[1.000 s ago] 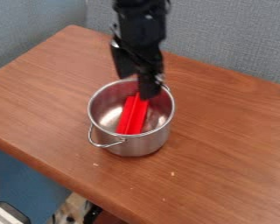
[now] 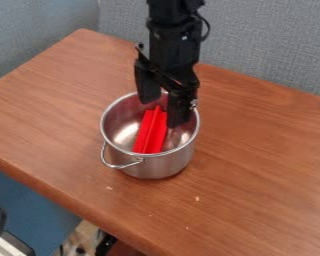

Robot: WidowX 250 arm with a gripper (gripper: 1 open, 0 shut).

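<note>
A steel pot [image 2: 152, 164] with a wire handle on its near left side stands on the wooden table [image 2: 251, 180]. Red bar-like pieces [image 2: 148, 134] lie inside it. My black gripper [image 2: 164, 102] is lowered to the pot's rear part, over the red pieces; whether its fingers are open or touching anything is hard to tell.
Bare tabletop surrounds the pot on the left and right. A grey padded wall [image 2: 272, 45] stands behind. The table's edge is at lower left, with a blue surface and some cables beyond it.
The gripper has come down slightly at the pot's rear part. The pot and red pieces look unmoved.
</note>
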